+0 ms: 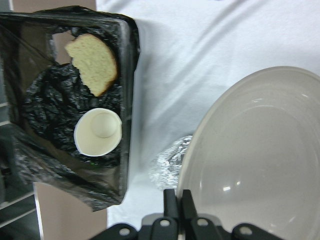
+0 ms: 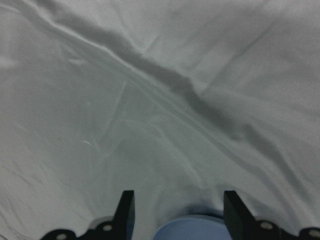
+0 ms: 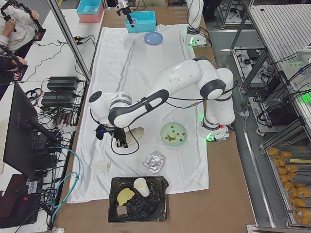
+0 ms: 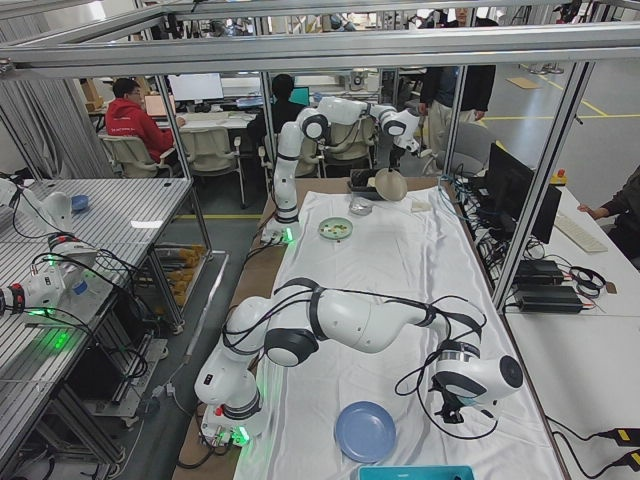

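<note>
My left gripper is shut on the rim of a cream plate, held over the white cloth, away from the black-lined bin. The bin holds a bread slice and an upright white cup. A crumpled foil ball rests on the cloth beside the bin. My right gripper is open above the cloth, a blue plate partly visible below it.
A green plate with small coloured pieces lies near the left arm's base. A blue box is at the far end. The middle of the cloth is largely clear.
</note>
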